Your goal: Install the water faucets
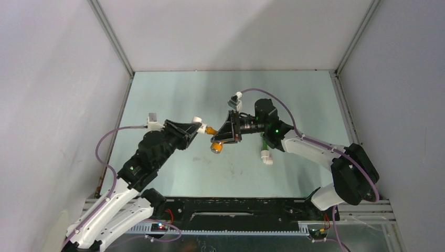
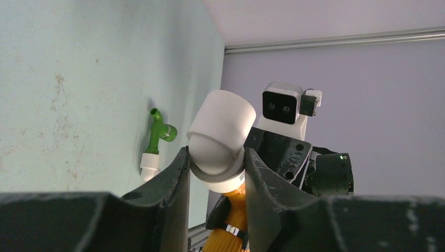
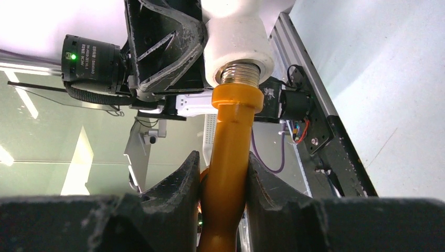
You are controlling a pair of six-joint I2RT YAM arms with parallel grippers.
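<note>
My right gripper is shut on an orange faucet body [image 3: 231,147], held in the air near the middle. Its threaded end meets a white elbow fitting [image 3: 237,44], with some bare thread showing. My left gripper has its fingertips at either side of that white elbow [image 2: 220,118]; whether they grip it is unclear. In the top view the two grippers face each other, with the faucet [image 1: 215,147] between them.
A green faucet [image 2: 155,131] with a white fitting [image 2: 149,167] lies on the board, partly behind the right arm in the top view. The board [image 1: 173,92] is bare at the back and left. Walls enclose the sides and back.
</note>
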